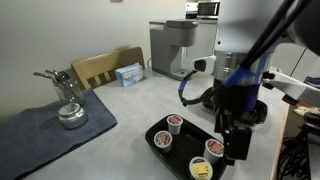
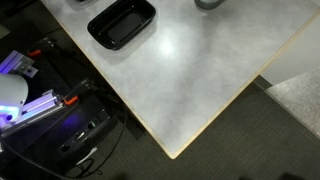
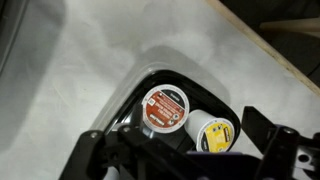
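A black tray (image 1: 181, 152) on the table holds several coffee pods, which stand apart along its sides. Three have reddish lids: a far pod (image 1: 174, 123), a left pod (image 1: 163, 140) and a right pod (image 1: 214, 148). Nearest the camera is a yellow-lidded pod (image 1: 201, 169). My gripper (image 1: 216, 140) hangs over the right part of the tray, open. In the wrist view a red-lidded pod (image 3: 165, 107) and the yellow-lidded pod (image 3: 216, 136) appear between and beyond the open gripper. Nothing is held; the fingers' height above the pods is hard to judge.
Behind the arm stands another dark container (image 1: 247, 110); exterior view 2 shows an empty black tray (image 2: 122, 23). A grey coffee machine (image 1: 172, 45), a blue box (image 1: 130, 74) and a metal canister (image 1: 72, 115) on a dark mat stand farther back. The table's left middle is clear.
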